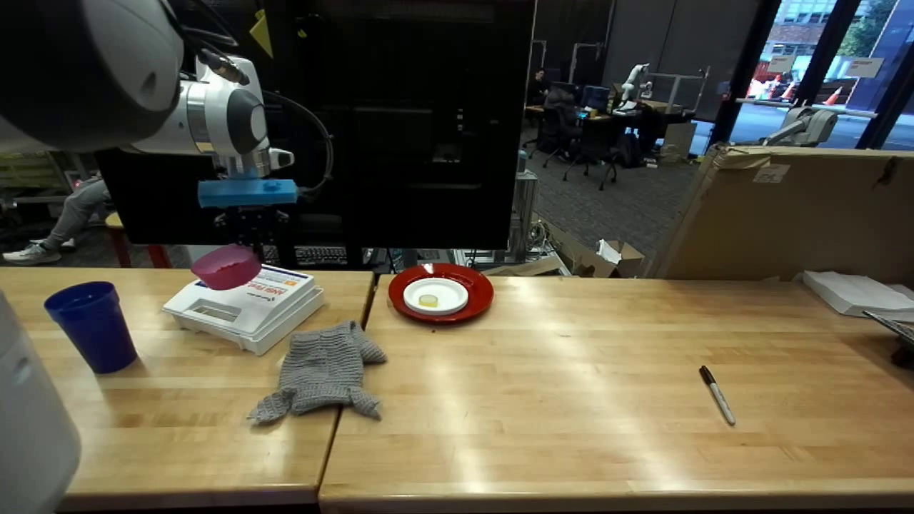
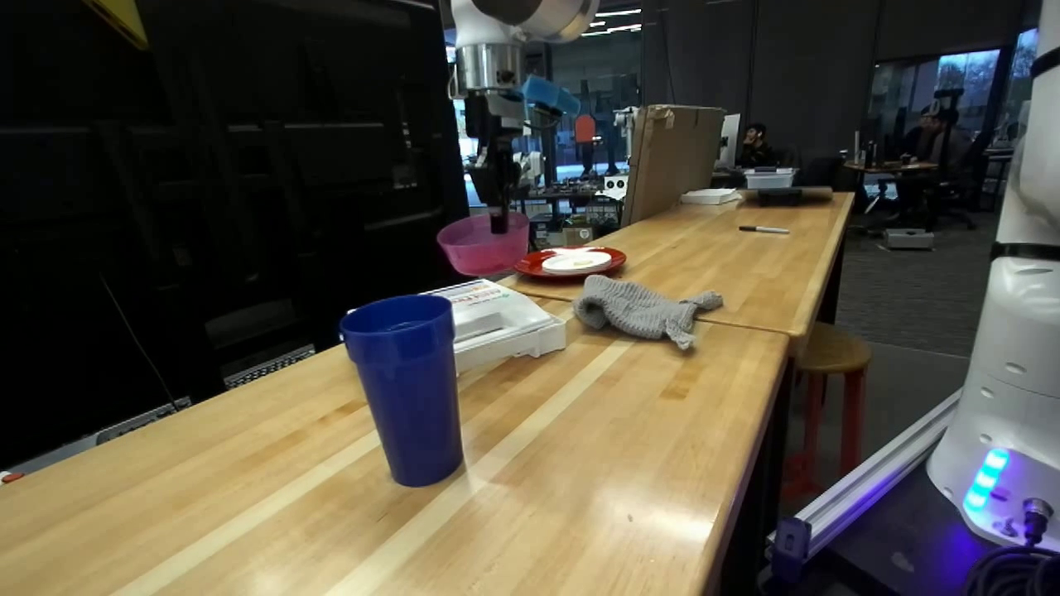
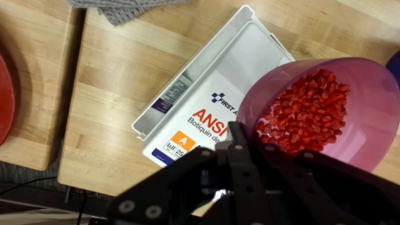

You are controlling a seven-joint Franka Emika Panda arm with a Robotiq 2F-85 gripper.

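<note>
A pink translucent bowl (image 3: 369,108) hangs in the air with its near wall pinched in my gripper. Small red pieces (image 3: 307,112) lie heaped inside it, visible in the wrist view. Below it rests a white first aid case (image 3: 240,90), lying flat on the table and partly hidden by the bowl. A blue cup (image 2: 407,397) stands upright to the left of the case, apart from the bowl. In exterior view 1 the bowl is tilted a little, over the case's back part.
To the right of the case is a red plate (image 1: 482,300) bearing a small white plate (image 1: 455,295). A crumpled grey cloth (image 1: 321,368) lies across the table seam. A black and grey marker (image 1: 717,395) lies at right, with wide bare wood around it.
</note>
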